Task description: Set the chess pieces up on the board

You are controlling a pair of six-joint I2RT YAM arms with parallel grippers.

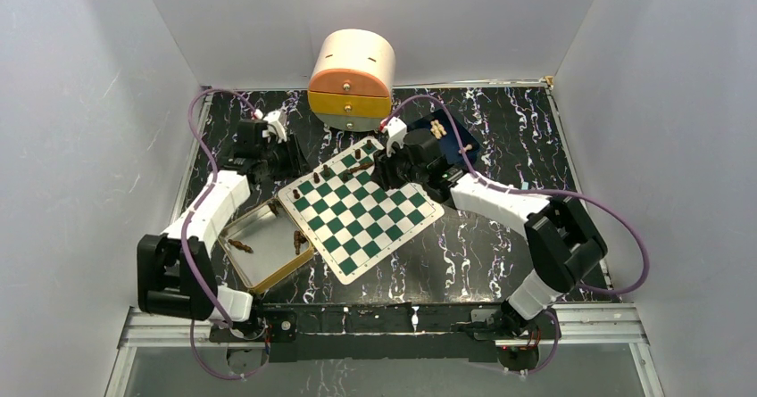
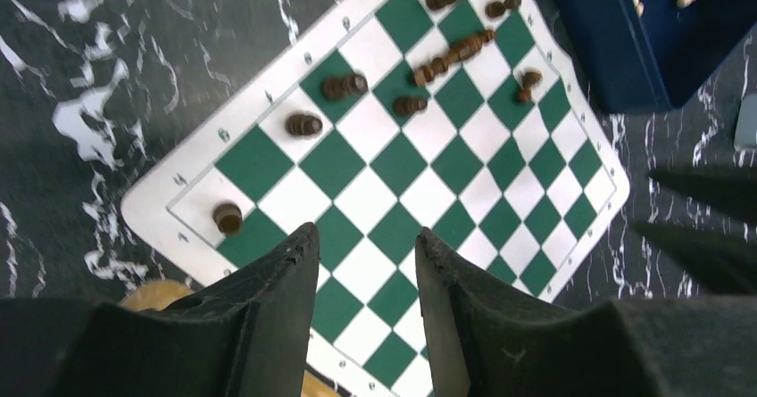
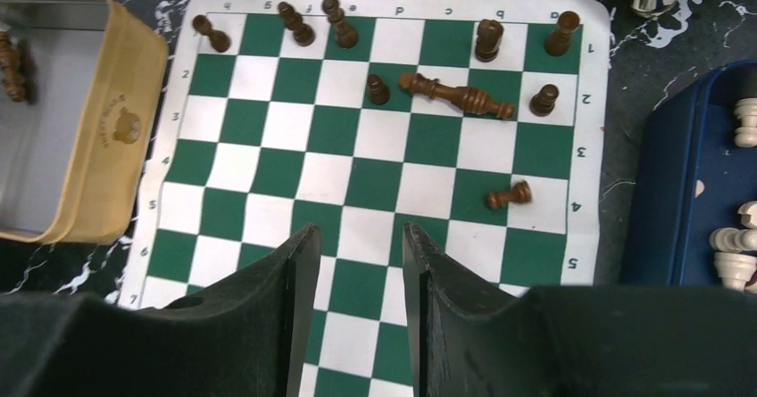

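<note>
A green-and-white chessboard [image 1: 357, 236] holds several brown pieces along its far edges. Most stand upright; a tall piece [image 3: 457, 96] and a small pawn [image 3: 507, 194] lie on their sides. My left gripper [image 1: 296, 163] is open above the board's upper-left side, nothing between its fingers. My right gripper [image 1: 386, 176] hangs over the board's right part, near the lying pawn, its fingers part open with nothing seen between them.
A gold-rimmed tray [image 1: 305, 256] with brown pieces lies left of the board. A navy bin [image 3: 656, 192] of light pieces is at the back right. A small drawer cabinet [image 1: 348, 103] stands at the back.
</note>
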